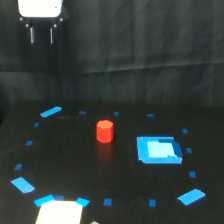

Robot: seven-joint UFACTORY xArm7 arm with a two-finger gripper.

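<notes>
A small red block [105,131], with a top that looks hexagonal, stands by itself near the middle of the dark table. To its right sits a shallow blue tray [141,150] with a white area inside. High at the upper left hangs my white gripper [42,36], well above and far from both. Its two thin fingers point down, held apart, and the gap between them is empty.
Small blue tape marks dot the black table, with longer blue strips [22,185] near the sides and front. A bright white shape [60,213] fills the lower left edge. A dark curtain [140,55] hangs behind.
</notes>
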